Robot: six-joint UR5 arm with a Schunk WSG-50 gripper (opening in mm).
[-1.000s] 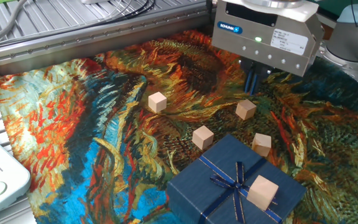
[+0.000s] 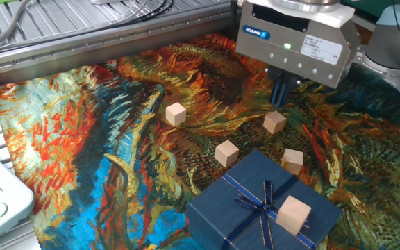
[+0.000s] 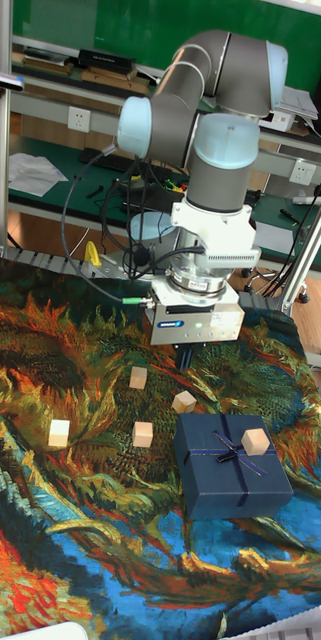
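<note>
My gripper [image 2: 278, 103] hangs over the cloth, pointing down, its two dark fingers close together. It looks shut, with nothing visible between the fingers. Just below and in front of the fingertips, in exterior view 2, lies a wooden cube [image 2: 275, 122], apart from them. A second cube [image 2: 292, 161] sits close to the blue gift box [image 2: 217, 208], and a third cube [image 2: 226, 153] is left of that one. Farther left is a lone cube [image 2: 176, 114]. Another cube [image 2: 294, 214] rests on the box lid beside the ribbon bow [image 2: 264, 206]. In exterior view 3 the gripper [image 3: 184, 368] is behind the cubes.
A painted, patterned cloth [image 2: 68, 139] covers the table, with free room on its left half. A metal rail [image 2: 110, 48] runs along the back. At the left edge stands a white device [image 2: 2, 187]. The arm [image 3: 220, 176] rises behind the gripper.
My gripper shifted slightly left and slightly lower. The cubes and the box have not moved.
</note>
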